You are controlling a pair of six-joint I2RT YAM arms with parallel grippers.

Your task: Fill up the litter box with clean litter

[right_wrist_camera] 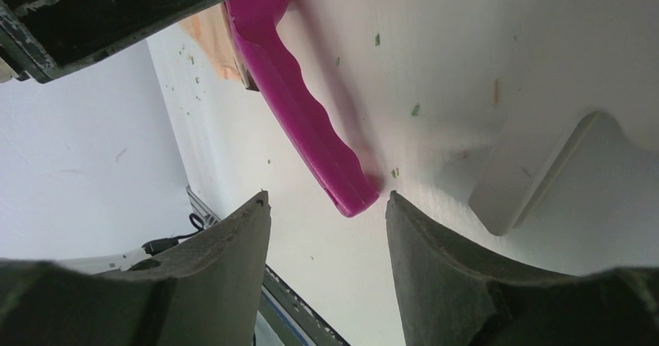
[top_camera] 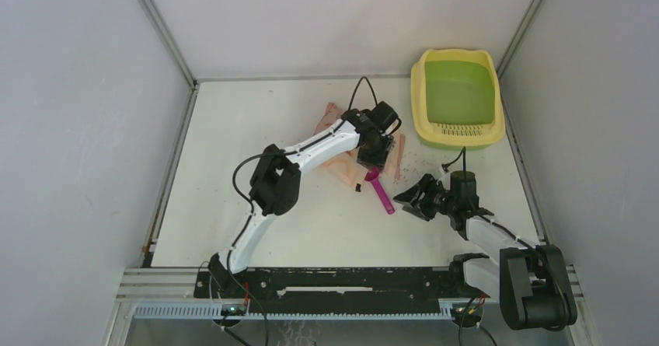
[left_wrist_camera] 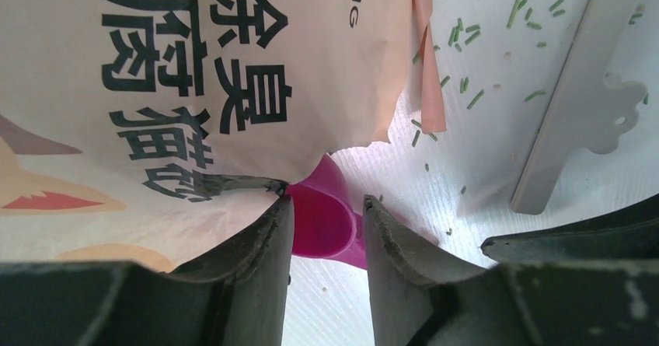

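Note:
A pink scoop lies on the table, its head at the litter bag, its handle toward the front right. My left gripper is open over the scoop's head. My right gripper is part open, its fingertips either side of the line to the handle's end, nothing visibly gripped. The yellow litter box, green inside and visibly empty, stands at the back right.
Green pellets are scattered beside the bag. A grey flat plastic piece lies or stands near the right gripper. The left side of the table is clear.

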